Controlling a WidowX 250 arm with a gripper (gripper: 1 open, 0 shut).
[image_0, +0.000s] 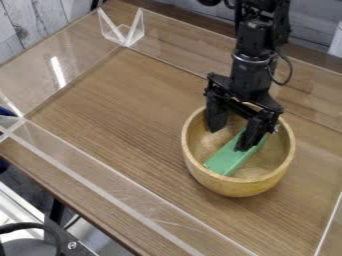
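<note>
My black gripper (241, 118) reaches down from the top into a wooden bowl (203, 172) right of centre, its dark fingers spread open over the bowl's back half. A green oblong block (234, 155) lies tilted inside the bowl, just below the fingers. Whether the fingertips touch it I cannot tell.
A clear V-shaped plastic piece (122, 28) stands at the back left. A dark cable and part of a black object (27, 246) sit at the bottom left corner. The wooden table (94, 100) is otherwise largely clear.
</note>
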